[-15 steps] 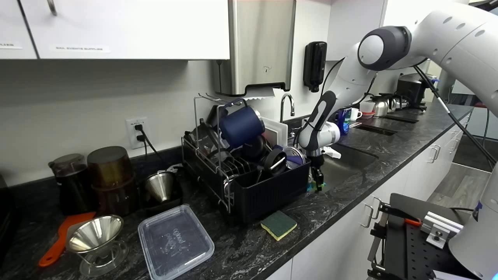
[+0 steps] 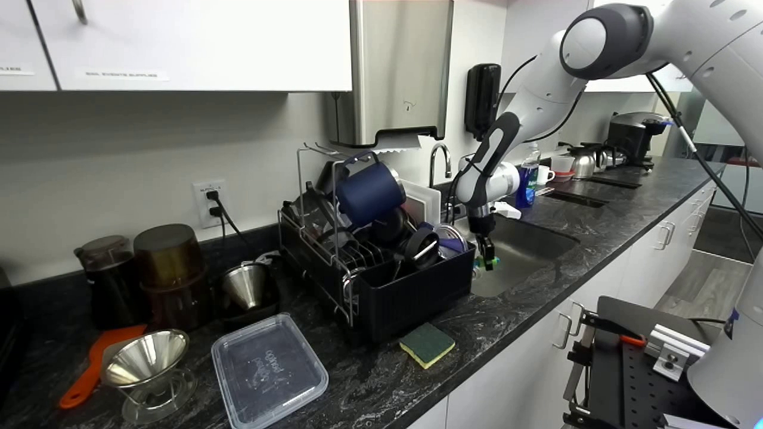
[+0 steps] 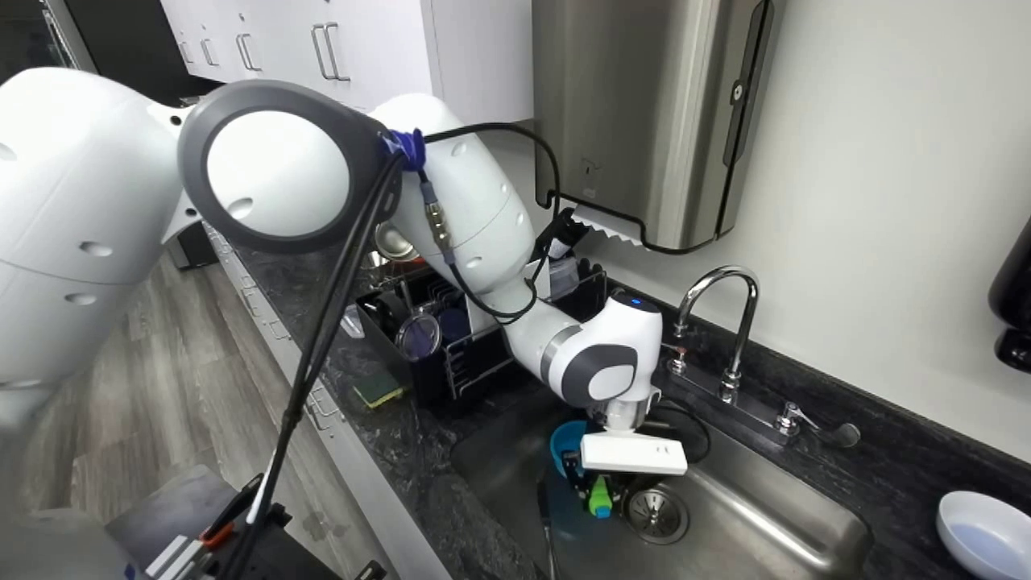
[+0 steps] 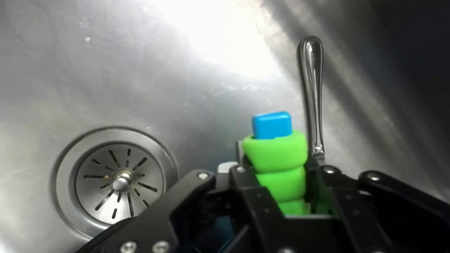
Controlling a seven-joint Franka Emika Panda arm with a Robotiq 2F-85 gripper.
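Down in the steel sink, my gripper is shut on a bright green ribbed handle [image 4: 276,154] with a blue tip. The handle is pinched between both black fingers, and its lower part is hidden by them. In exterior view 2 the green handle [image 3: 600,495] shows below the white camera housing, left of the drain [image 3: 656,512]. A metal cutlery handle [image 4: 312,80] lies on the sink floor close to the right finger in the wrist view. Partly behind the gripper, a round blue part of the held object is visible in the sink.
A black dish rack [image 2: 422,289] full of dishes stands beside the sink, with a sponge [image 2: 427,344] in front. The faucet [image 3: 744,319] rises at the sink's back edge. Bare sink floor [image 4: 160,71] surrounds the drain. A white bowl [image 3: 986,532] sits on the counter.
The arm has shifted slightly and the gripper sits a little higher in exterior view 1. More green now shows at its fingers, which partly hid it before.
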